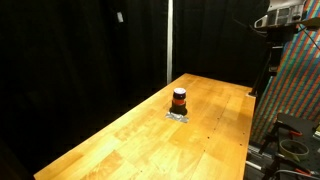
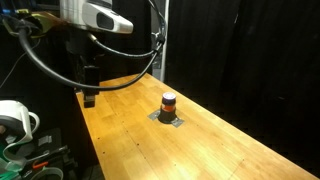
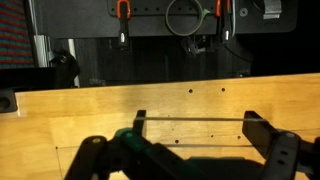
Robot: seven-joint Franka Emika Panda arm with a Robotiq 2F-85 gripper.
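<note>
A small dark container with an orange-red band and a pale top (image 1: 179, 96) stands upright near the middle of the wooden table (image 1: 130, 150). Grey tape-like patches (image 1: 177, 118) lie at its base. Exterior view 2 has the same container (image 2: 168, 105) beyond and to the right of my gripper (image 2: 90, 97), well apart from it. In the wrist view my gripper is spread wide with bare wood between its fingers. The container is outside that view.
Alongside the table edge, the wrist view shows a dark lower surface with orange-handled tools (image 3: 123, 12) and a ring-shaped item (image 3: 184, 17). Black curtains (image 1: 80, 60) hang behind the table. Most of the tabletop is clear.
</note>
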